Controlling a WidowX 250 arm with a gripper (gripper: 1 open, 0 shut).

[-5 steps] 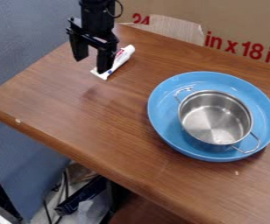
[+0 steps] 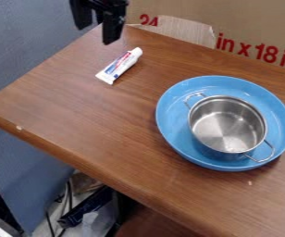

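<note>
My black gripper hangs at the top left of the view, raised above the back of the wooden table, its fingers apart and nothing visible between them. Below it and to the right, a white toothpaste tube lies on the tabletop. On the right, a steel pot with two wire handles stands in a blue plate.
A cardboard box with red lettering stands along the back. The left and front of the tabletop are clear. Bags and cables lie below the table's left edge.
My gripper has risen away from the toothpaste tube toward the top edge of the view. The tube, pot and plate have not moved.
</note>
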